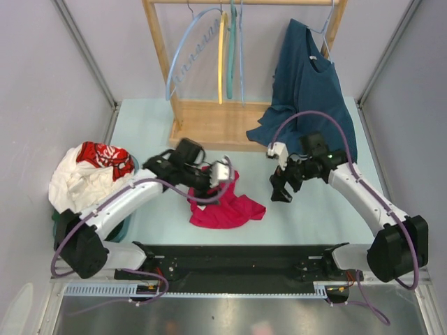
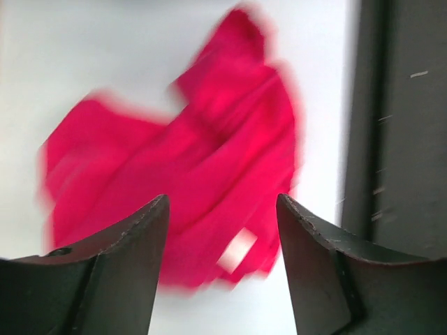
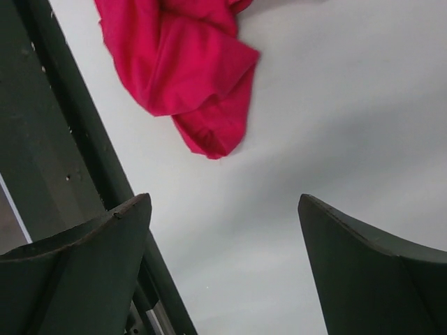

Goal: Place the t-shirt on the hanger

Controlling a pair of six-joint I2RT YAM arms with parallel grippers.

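Observation:
A crumpled magenta t-shirt (image 1: 230, 209) lies on the table's centre. My left gripper (image 1: 209, 190) hangs over it, motion-blurred in the top view; in the left wrist view its fingers stand open over the cloth, nothing between them. My right gripper (image 1: 281, 188) is right of the shirt, its fingers apart over bare table in the right wrist view, the shirt beyond them. Hangers hang on the wooden rack (image 1: 160, 49), among them yellow (image 1: 222, 59), teal (image 1: 230, 52) and blue ones (image 1: 180, 49).
A dark blue garment (image 1: 300, 91) hangs at the rack's right. A basket of white and red cloths (image 1: 87, 181) stands at the left. The table (image 1: 328, 216) is clear at the right front.

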